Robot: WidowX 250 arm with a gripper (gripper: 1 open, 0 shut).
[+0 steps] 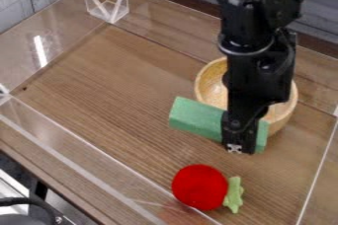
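My black gripper (238,135) is shut on a green block (197,119), held tilted just in front of a round wooden bowl (283,113) on the wooden table. The bowl is partly hidden behind the gripper and block. A red round object with a green part, like a tomato (199,187), lies near the front of the table.
The wooden table (106,91) is clear on the left and middle. A clear plastic object (106,4) stands at the back left. Dark cables or parts lie beyond the lower left edge.
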